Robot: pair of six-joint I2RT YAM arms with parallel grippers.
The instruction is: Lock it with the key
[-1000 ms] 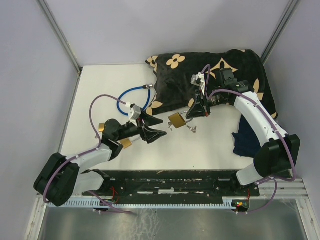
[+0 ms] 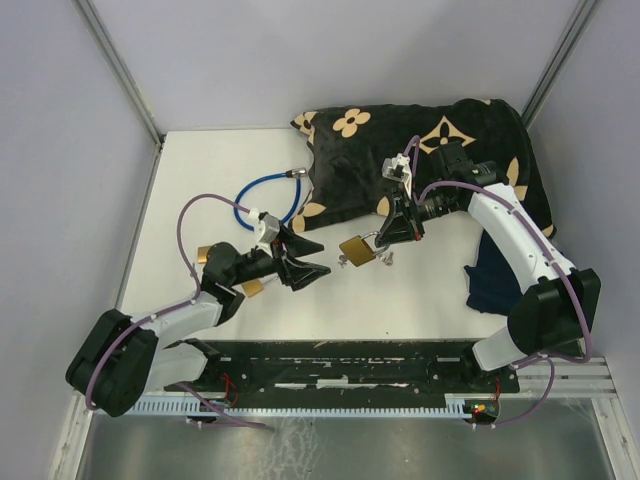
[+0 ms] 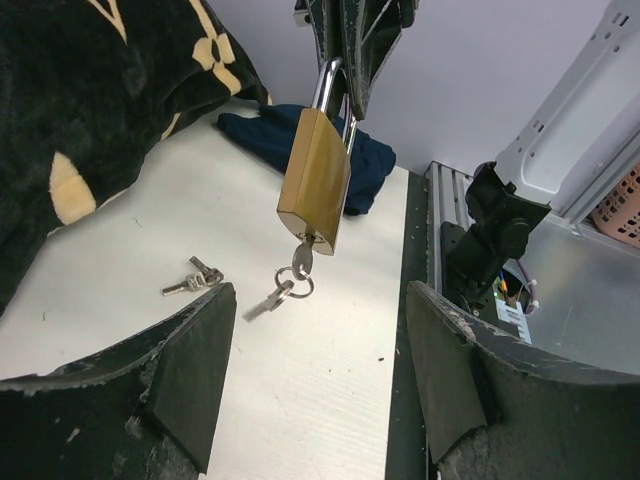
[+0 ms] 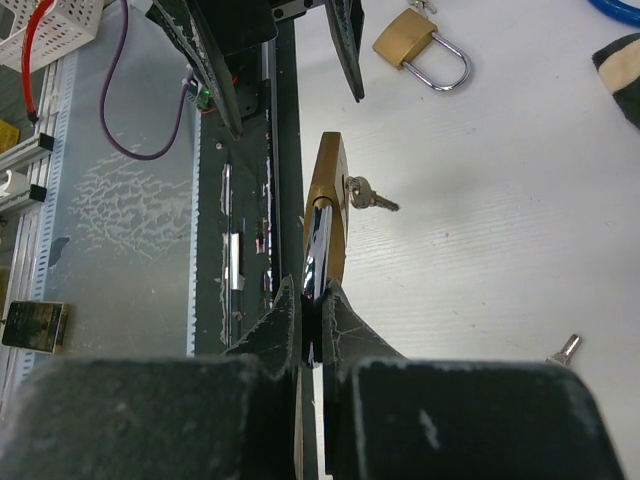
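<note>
My right gripper (image 2: 398, 228) is shut on the shackle of a brass padlock (image 2: 357, 250), held raised over the white board. A key (image 3: 303, 258) sits in the padlock's bottom, with a ring and a second key dangling. My left gripper (image 2: 305, 260) stands open, facing that lock from the left; in the left wrist view the lock is above and between its fingers, apart from them. In the right wrist view the key (image 4: 362, 193) sticks out sideways from the lock (image 4: 326, 175).
Loose keys (image 3: 195, 278) lie on the board. Other padlocks (image 4: 405, 38) and a blue looped cable (image 2: 240, 198) are at the left. A black patterned cloth (image 2: 340, 160) and navy cloth (image 2: 490, 280) occupy the back and right. The front middle is clear.
The padlock in my right gripper has shifted very slightly to the right since a second ago. My left gripper has barely moved.
</note>
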